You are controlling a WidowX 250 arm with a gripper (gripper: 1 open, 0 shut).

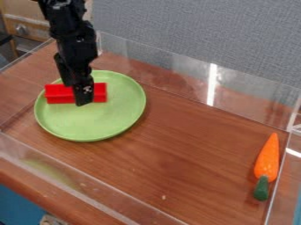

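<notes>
A red bar-shaped block [97, 93] lies on a round green plate [106, 122] at the left of the table. The black gripper [76, 95] has its fingers down at the middle of the block, hiding part of it. Whether the fingers are closed on it I cannot tell.
An orange toy carrot [267, 158] with a green top lies at the right edge of the table. The middle and front of the wooden table [177, 176] are clear. Clear walls border the table, with a grey backdrop behind.
</notes>
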